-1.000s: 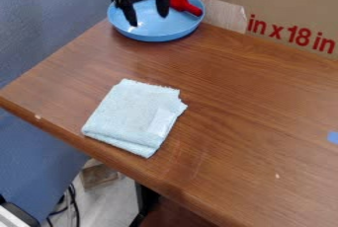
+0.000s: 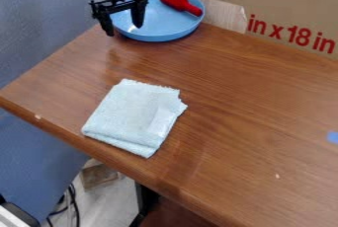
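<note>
A blue round tray [image 2: 165, 24] sits at the back left of the wooden table, with a red object [image 2: 180, 1] lying in its far right part. My black gripper [image 2: 114, 20] is at the tray's left rim, its fingers pointing down; whether they are open or shut is hard to tell at this size. A folded pale cloth [image 2: 133, 115] lies flat on the front left part of the table.
The middle and right of the table [image 2: 251, 122] are clear apart from a small blue patch at the right edge. A cardboard sheet [image 2: 291, 9] with red print stands behind. The table's left edge drops to the floor.
My gripper has moved left, from over the tray's middle to its left rim, uncovering more of the red object and the tray.
</note>
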